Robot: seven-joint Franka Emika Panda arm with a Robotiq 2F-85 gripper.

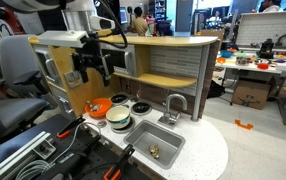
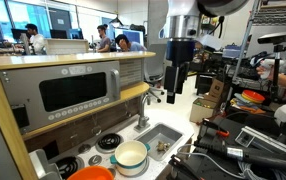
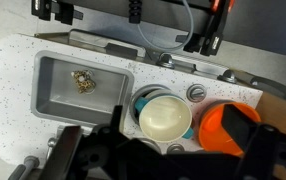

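Note:
My gripper [image 1: 94, 77] hangs in the air high above the counter, open, with nothing between its fingers. In the wrist view its two dark fingers stand wide apart at the lower left and right. Between and beyond them lies a cream-coloured pot [image 3: 165, 118] with teal handles, resting on the stove area. Beside it sits an orange bowl [image 3: 215, 128], partly covered by one finger. The grey sink [image 3: 48, 82] is on the pot's other side and holds a small brownish object [image 3: 83, 82]. In exterior view 2 the pot [image 2: 132, 153] stands upright below my gripper [image 2: 163, 98].
A faucet [image 1: 175, 104] rises behind the sink. Along the back are a microwave [image 2: 77, 93] and a wooden shelf [image 1: 171, 80]. Black burners [image 1: 140, 107] lie behind the pot. The white counter [image 1: 205, 150] right of the sink is clear.

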